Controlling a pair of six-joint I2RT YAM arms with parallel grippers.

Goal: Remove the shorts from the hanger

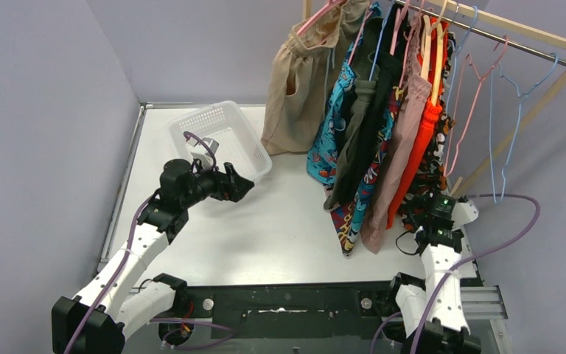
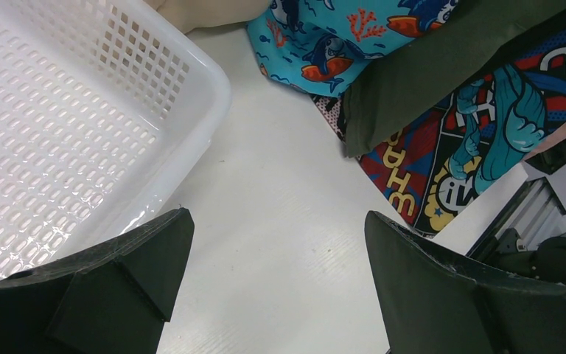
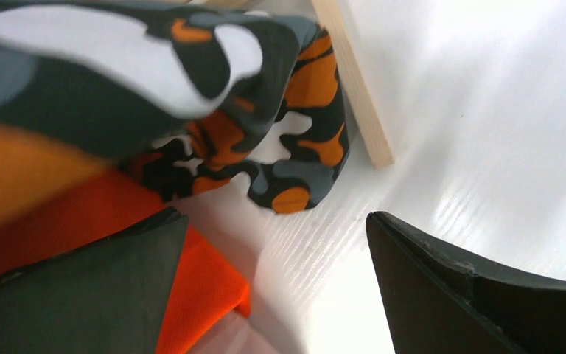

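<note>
Several shorts hang from the rack in the top view. The camouflage pair (image 1: 436, 162) is rightmost, beside the red-orange pair (image 1: 420, 151) and the dusty pink pair (image 1: 398, 162). My right gripper is open, low by the camouflage shorts' hem. In the right wrist view the camouflage cloth (image 3: 313, 96) lies beyond the fingertips, and the red-orange cloth (image 3: 210, 295) passes by the left finger; nothing is clamped. My left gripper stands open and empty near the white basket (image 2: 184, 162). The top view hides my right fingertips.
An empty pink hanger (image 1: 475, 103) and a blue hanger (image 1: 516, 125) dangle right of the clothes on the metal rod (image 1: 538, 52). A wooden rack leg (image 3: 357, 88) stands close to my right gripper. The table's left-middle (image 1: 265, 236) is clear.
</note>
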